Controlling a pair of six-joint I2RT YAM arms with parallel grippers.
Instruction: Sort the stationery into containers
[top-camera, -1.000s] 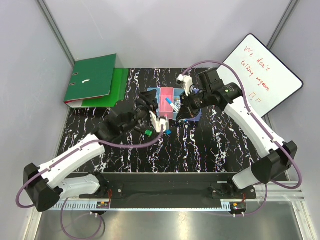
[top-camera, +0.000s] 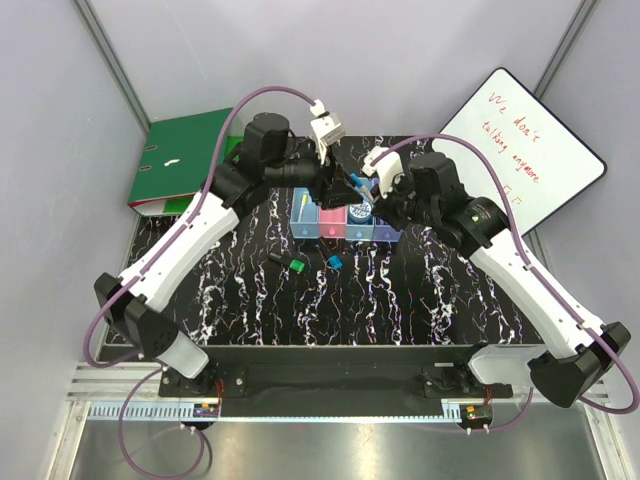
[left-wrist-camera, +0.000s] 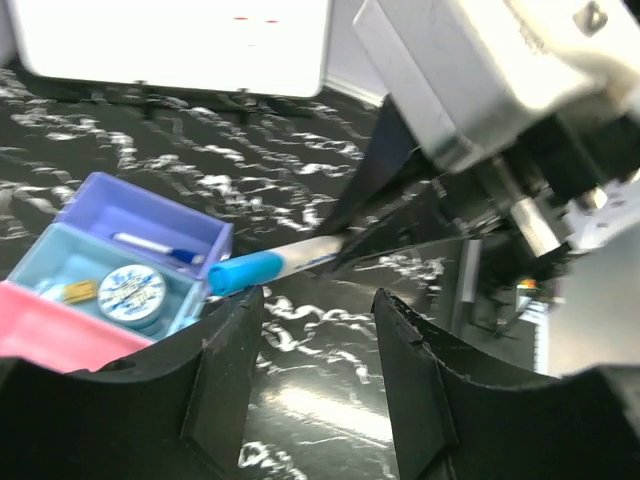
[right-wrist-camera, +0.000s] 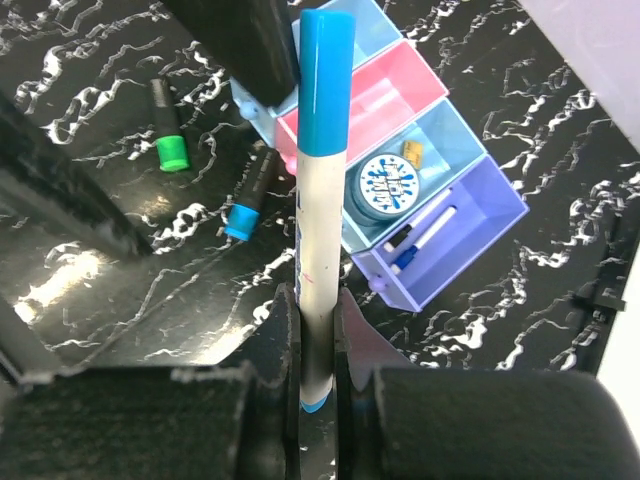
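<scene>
My right gripper is shut on a white marker with a blue cap (right-wrist-camera: 322, 230), held over the containers. My left gripper is part open, its fingers beside the marker's capped end. A four-compartment organizer shows pink (right-wrist-camera: 390, 90), light blue (left-wrist-camera: 70, 260) and purple (right-wrist-camera: 475, 235) sections; the light blue one holds a round tin (right-wrist-camera: 390, 183) and a small yellow item, the purple one pens. On the table lie a green-capped dark marker (right-wrist-camera: 170, 130) and a blue-capped one (right-wrist-camera: 250, 195).
Green binders (top-camera: 180, 160) lie at the back left, a lettered whiteboard (top-camera: 515, 150) at the back right. The front of the marble-patterned table (top-camera: 400, 310) is clear.
My left arm has swung up and right to meet the marker. My right gripper has carried the marker a little rightward.
</scene>
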